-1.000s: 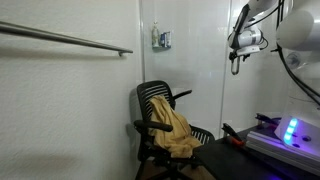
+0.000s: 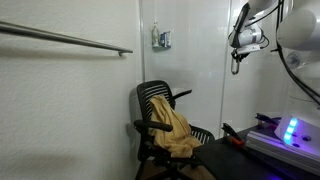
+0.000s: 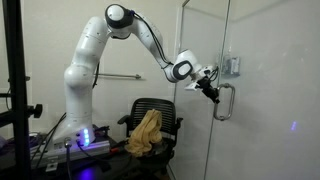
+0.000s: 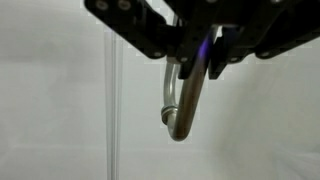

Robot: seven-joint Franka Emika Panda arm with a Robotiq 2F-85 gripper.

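A metal door handle [image 4: 188, 102], shaped like a long loop, is fixed to a clear glass door [image 3: 255, 125]. In the wrist view my gripper is shut on the handle's bar, with the bar running out from between the dark fingers. From the second exterior view, the gripper [image 3: 213, 94] reaches the handle [image 3: 229, 103] from the left. The first exterior view shows the handle [image 2: 236, 64] small at the far right, just below the gripper; the contact itself is too small to make out there.
A black office chair [image 3: 150, 108] with a tan cloth [image 3: 147, 132] over it stands beside the arm. Bottles [image 2: 161, 39] hang on the white wall, and a metal rail [image 2: 60, 37] runs along it. The arm's base [image 2: 285, 148] is at the right.
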